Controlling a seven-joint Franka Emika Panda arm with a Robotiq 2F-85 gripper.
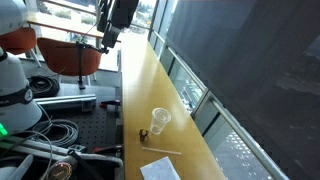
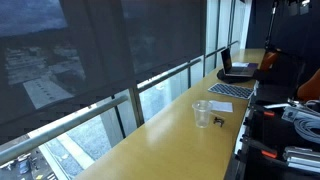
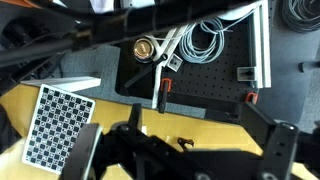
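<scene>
A clear cup stands upright on the long yellow-brown table, with a small dark object beside it. Both also show in exterior view 2, the cup to the left of the small dark object. My gripper is open in the wrist view, its dark fingers wide apart along the lower part and no object held. In exterior view 1 the dark gripper hangs high at upper left, well away from the cup.
A thin stick and a white sheet lie near the table's closer end. A checkered board shows in the wrist view. Cables lie on the black perforated base. A laptop stands farther back. Much of the table is bare.
</scene>
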